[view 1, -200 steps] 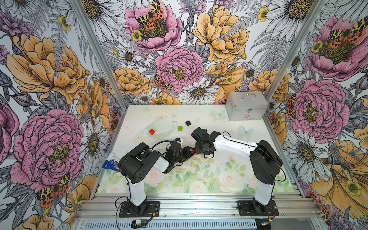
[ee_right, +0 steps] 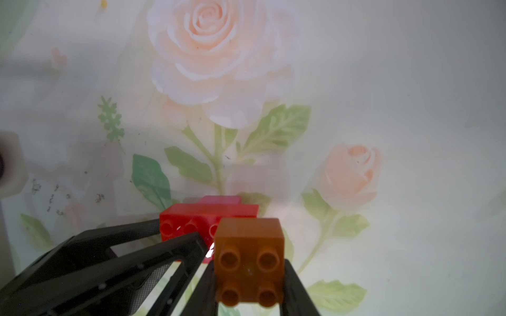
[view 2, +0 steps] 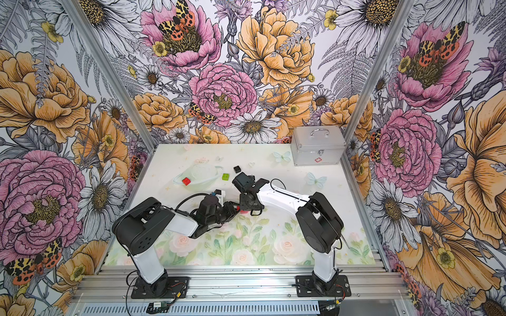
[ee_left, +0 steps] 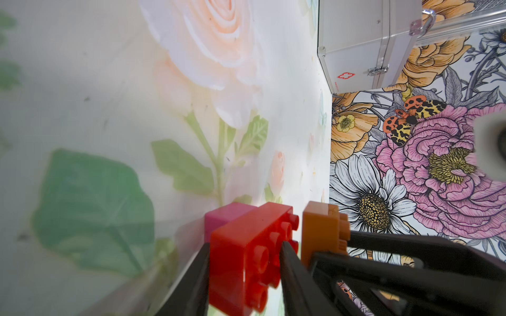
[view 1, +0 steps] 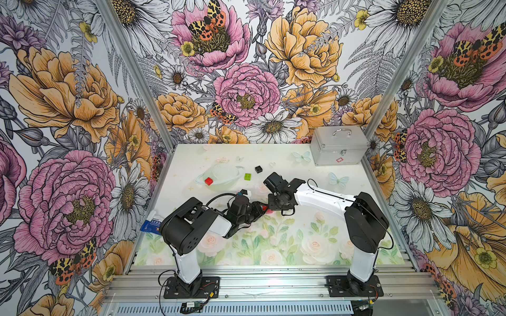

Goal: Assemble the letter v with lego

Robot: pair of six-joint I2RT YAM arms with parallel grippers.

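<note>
In the left wrist view, my left gripper is shut on a long red brick [ee_left: 232, 239] with its studs facing right. A pink brick [ee_left: 224, 215] sits against its far side. An orange-brown brick [ee_left: 320, 226] is close to those studs, with a narrow gap seen from here. My right gripper is shut on this orange-brown brick, its studs facing the camera in the right wrist view. There it overlaps the red brick [ee_right: 208, 210], so any contact cannot be told. Both grippers meet above the table's middle.
Loose on the table behind the arms lie a red brick [view 1: 208, 181], a green brick [view 1: 247, 177] and a black brick [view 1: 258, 169]. A silver case [view 1: 340, 147] stands back right. A blue packet [view 1: 151, 226] lies at the left edge. The front area is clear.
Both arms have shifted only slightly, the right elbow a little to the right. The red patch between the grippers now appears slightly further left. The loose bricks have stayed put.
</note>
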